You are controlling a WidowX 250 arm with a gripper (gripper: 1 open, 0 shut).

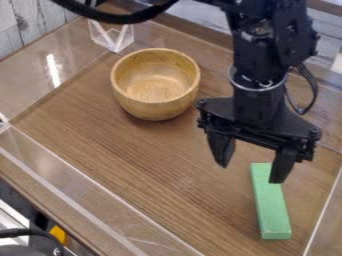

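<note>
A black gripper [257,148] hangs over the wooden table [120,170] at the centre right, its two fingers spread open with nothing seen between them. A green rectangular block [271,210] lies on the table just in front of and below the right finger, apart from it as far as the view shows. A round tan wooden bowl [156,78] rests behind the gripper, to its left.
A small clear plastic stand [111,35] stands at the back left. The left and front-middle of the table are clear. The table's edge runs along the lower left, with dark clutter beyond it.
</note>
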